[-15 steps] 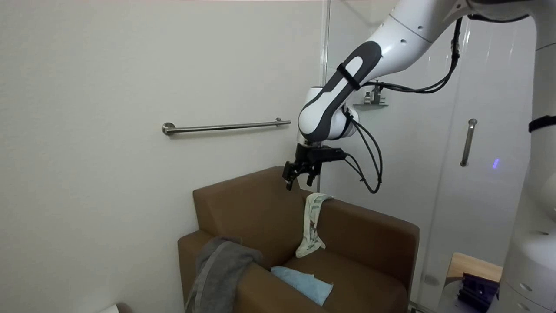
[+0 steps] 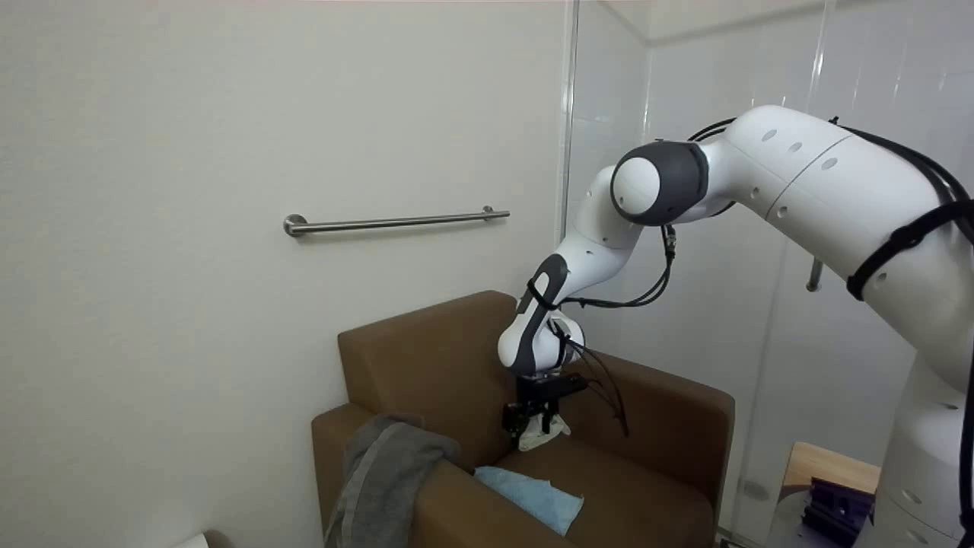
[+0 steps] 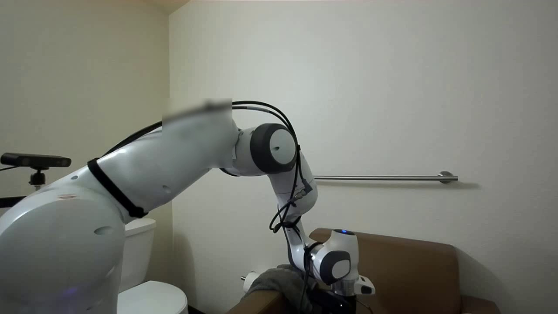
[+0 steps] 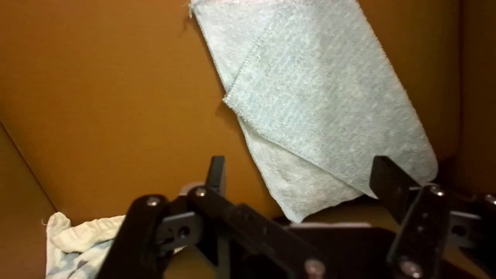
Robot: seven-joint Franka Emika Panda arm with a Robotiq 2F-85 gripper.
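A folded light-blue cloth (image 4: 321, 93) lies on the brown seat, filling much of the wrist view's upper right; in exterior view 1 the blue cloth (image 2: 532, 498) rests by the near armrest. My gripper is open above the chair, its fingers well apart with nothing held between them. A white patterned cloth (image 4: 88, 241) shows at the lower left of the wrist view. From exterior view 1, the lower end of the patterned cloth (image 2: 544, 432) shows just below my gripper (image 2: 529, 437), the rest hidden behind the hand. Exterior view 2 hides the fingertips.
The armchair's backrest (image 2: 420, 356) and far armrest (image 2: 671, 402) rise close around the hand. A grey towel (image 2: 388, 470) drapes over the near armrest. On the wall above is a metal grab bar (image 2: 393, 224). Bare seat lies beside the blue cloth.
My arm has come down and reached forward, bringing the gripper from above the backrest to low over the seat. Both cloths and the grey towel appear unmoved, though the hand covers part of the patterned one.
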